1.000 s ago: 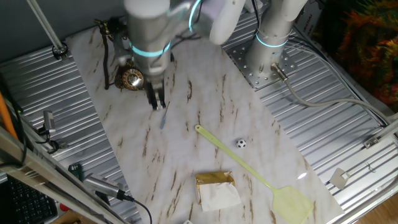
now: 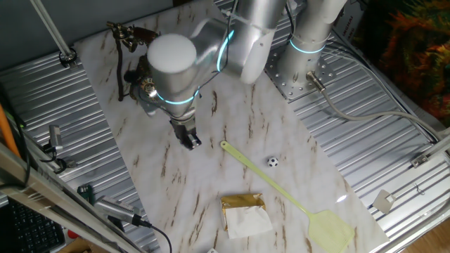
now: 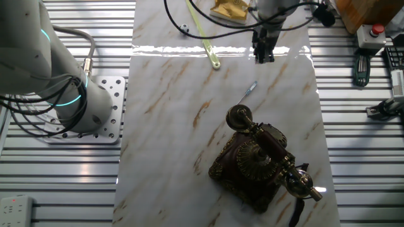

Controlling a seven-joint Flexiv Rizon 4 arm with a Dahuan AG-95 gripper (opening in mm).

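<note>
My gripper (image 2: 193, 146) hangs over the marble-patterned tabletop, pointing down, and appears open with a small gap between its fingertips. Nothing shows between them. In the second exterior view, the gripper (image 3: 264, 59) is near the top, right of the swatter's handle. A slim tool with a pale blue-grey handle (image 3: 251, 88) lies on the table between the gripper and the telephone; in the first view the arm hides it. The old-style brown and gold telephone (image 3: 255, 157) stands at one end of the table, partly behind the arm in the first view.
A yellow-green fly swatter (image 2: 270, 180) lies diagonally across the table. Beside it are a small black-and-white ball (image 2: 273, 161) and a gold and white packet (image 2: 246, 218). A dark cable crosses near the gripper in the second view. Bare tabletop (image 3: 170, 120) lies left of the telephone.
In the first view my gripper has moved down and slightly right, away from the telephone. The slim tool, visible earlier, is now covered by the arm. The other objects are unmoved.
</note>
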